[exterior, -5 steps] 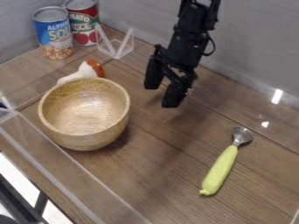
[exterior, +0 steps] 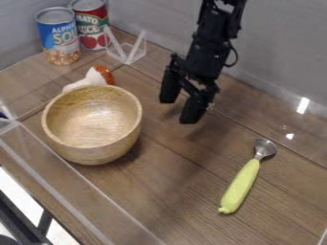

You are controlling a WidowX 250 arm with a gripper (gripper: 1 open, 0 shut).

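My black gripper (exterior: pixel 181 96) stands open, its two fingers spread just above the wooden table at the back middle, with nothing seen between them. A light wooden bowl (exterior: pixel 92 125) sits at the left, apart from the gripper. A tool with a pale yellow-green handle (exterior: pixel 240 186) and a metal head lies on the right. A small object with a light handle and orange-red top (exterior: pixel 96 77) lies behind the bowl.
An alphabet soup can (exterior: pixel 60 38) and a red tomato can (exterior: pixel 92 24) stand at the back left, beside a clear plastic piece. A pale wall (exterior: pixel 284 57) rises behind. The table's middle front (exterior: pixel 166 191) is clear.
My gripper has shifted very slightly and seems a touch lower at the fingertips. The objects on the table have not moved.
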